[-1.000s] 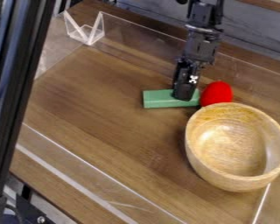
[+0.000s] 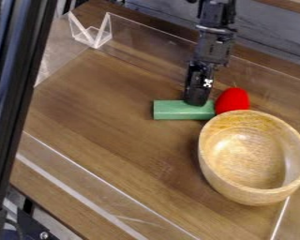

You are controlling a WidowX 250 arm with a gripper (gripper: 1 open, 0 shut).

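Note:
My dark gripper (image 2: 198,94) reaches down from the top centre, its tip at the upper edge of a green block (image 2: 175,110) lying flat on the wooden table. A red round object (image 2: 232,101) rests just right of the gripper tip. A pale wooden bowl (image 2: 253,156) stands at the lower right, close below the red object. Whether the fingers are open or shut on anything is too small to tell.
A clear plastic holder (image 2: 90,30) sits at the back left. The left and middle of the table (image 2: 109,131) are free. A dark frame runs along the left edge.
The gripper has shifted very slightly at the green block's upper edge; the block, red object and bowl look unmoved.

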